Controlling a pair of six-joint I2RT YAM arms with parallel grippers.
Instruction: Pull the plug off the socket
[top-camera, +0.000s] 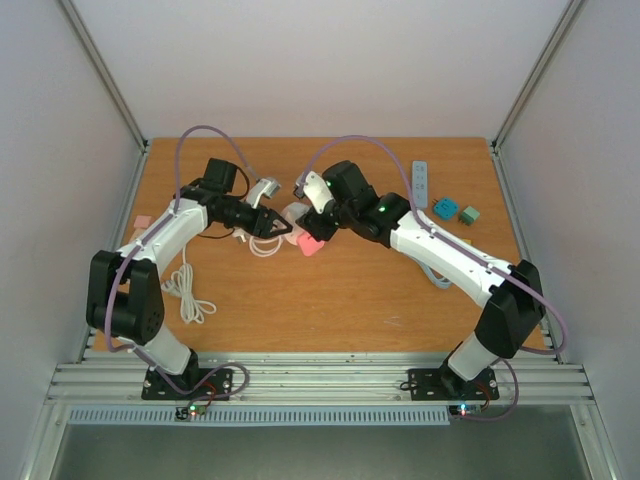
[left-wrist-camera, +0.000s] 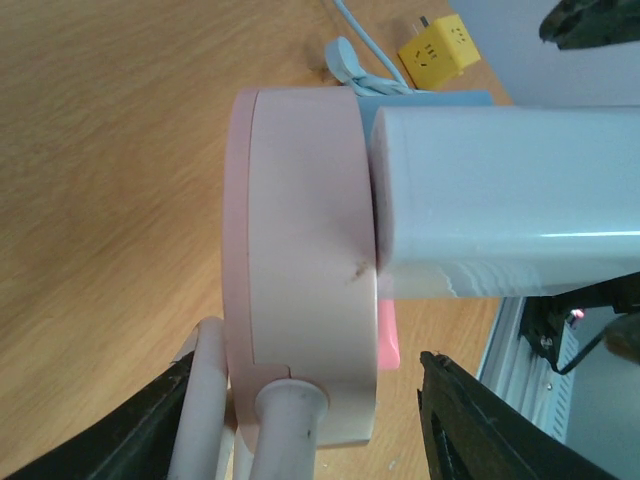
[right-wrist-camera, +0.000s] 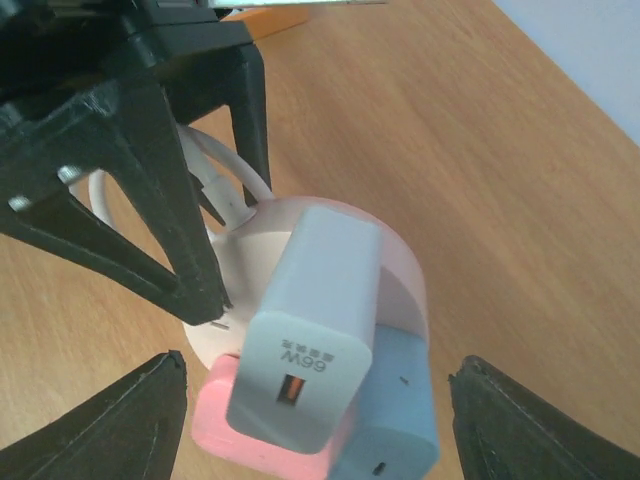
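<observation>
A round white socket (left-wrist-camera: 305, 230) with a cord at its near end is tilted in the left wrist view. My left gripper is shut on it at the cord end, its dark fingers (right-wrist-camera: 190, 285) also visible in the right wrist view. On the socket's face sit a white 66W plug (right-wrist-camera: 318, 300), a pink plug (right-wrist-camera: 225, 410) and a blue plug (right-wrist-camera: 395, 410). The right gripper stands open, a finger to each side of the white plug with gaps showing. How deep the white plug sits cannot be seen.
At the right lie a grey power strip (top-camera: 419, 183), a blue cube (top-camera: 445, 208) and a green cube (top-camera: 469, 214). A coiled white cord (top-camera: 187, 298) is on the left. Bare table fills the front middle.
</observation>
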